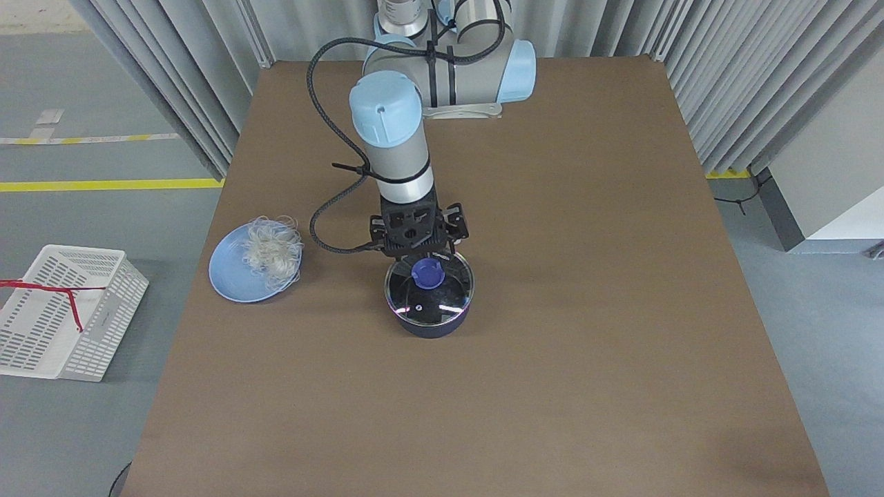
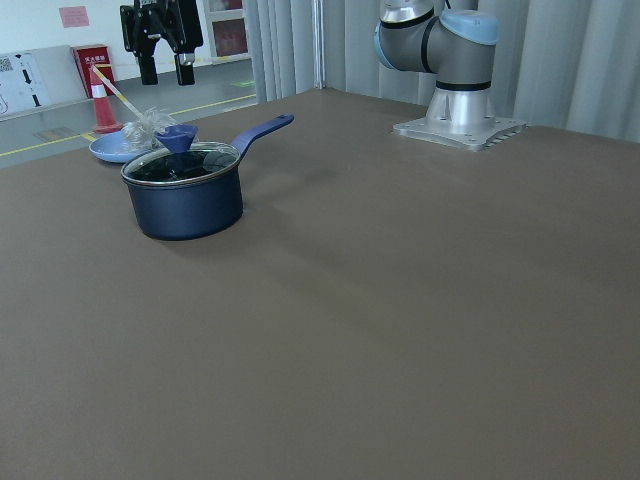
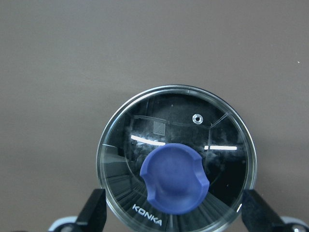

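A dark blue saucepan (image 2: 186, 212) with a long blue handle stands on the brown table, covered by a glass lid (image 1: 414, 294) with a blue knob (image 3: 174, 179). My gripper (image 2: 166, 72) hangs over the pot, above and slightly in front of the knob in the side view, its fingers apart with nothing between them. In the wrist view the two fingertips show at the bottom edge, either side of the lid. From the front, the gripper body hides the pot's handle.
A blue plate (image 1: 232, 269) with a tangle of pale strands (image 1: 273, 248) lies left of the pot on the table. The table's front and right parts are clear. A white basket (image 1: 99, 331) stands on the floor beyond the left edge.
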